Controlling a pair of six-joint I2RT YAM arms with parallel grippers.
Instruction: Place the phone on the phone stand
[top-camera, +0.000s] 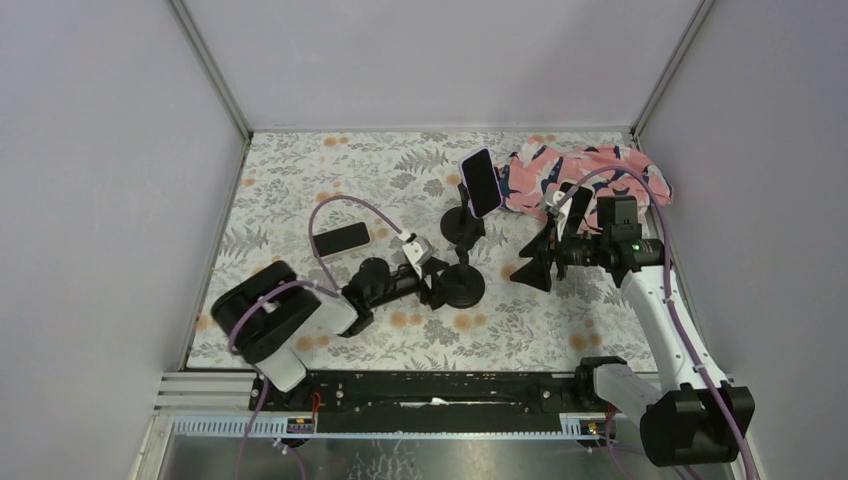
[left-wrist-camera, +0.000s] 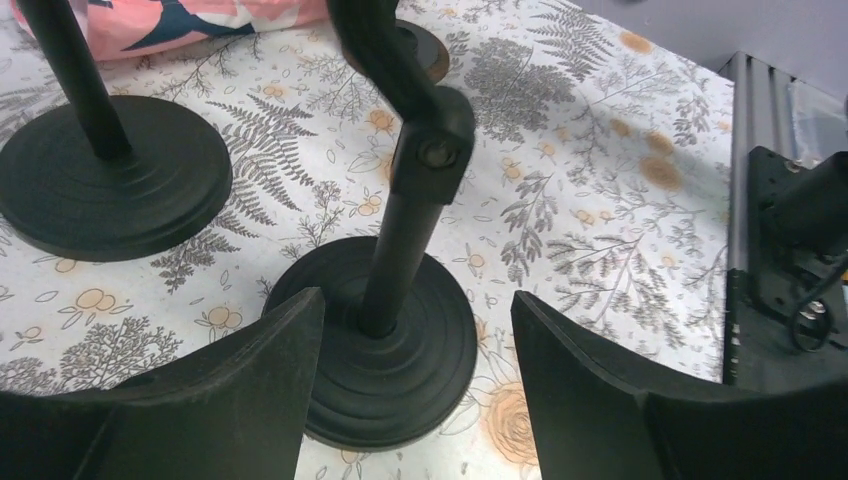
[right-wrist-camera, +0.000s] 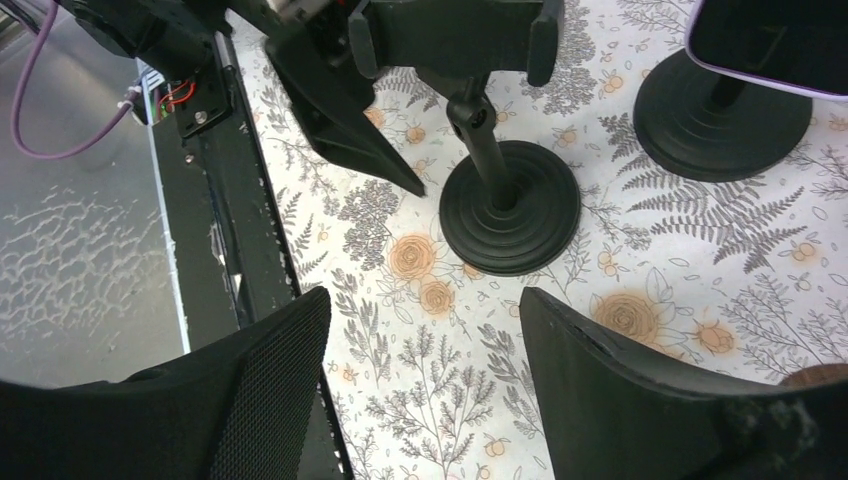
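A black phone stand (top-camera: 463, 290) stands at the centre front, its arm bent up; in the left wrist view its post (left-wrist-camera: 400, 260) rises between the fingers of my open left gripper (top-camera: 432, 283), just beside it. A second stand (top-camera: 455, 224) behind holds a purple-rimmed phone (top-camera: 482, 182). A third phone (top-camera: 575, 200) shows at the right, partly behind my right gripper (top-camera: 533, 263), which is open, apart from the stands, nothing between its fingers. Another dark phone (top-camera: 340, 239) lies flat on the left of the table.
A pink patterned cloth (top-camera: 631, 172) lies at the back right. Pale walls enclose the table (top-camera: 300, 170). The back left and the middle front are mostly clear.
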